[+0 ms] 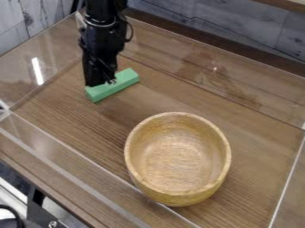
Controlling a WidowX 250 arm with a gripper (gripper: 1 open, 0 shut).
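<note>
A green rectangular block [117, 84] lies on the wooden table, left of centre. The black gripper [93, 75] hangs just over the block's left end, pointing down. I see nothing held between its fingers, which are small and dark in this view; whether they touch the block I cannot tell.
A large light wooden bowl [177, 158] stands in the lower right of the view. The table [226, 80] is otherwise bare to the right and at the left. Its edge runs along the lower left, with cables beyond it.
</note>
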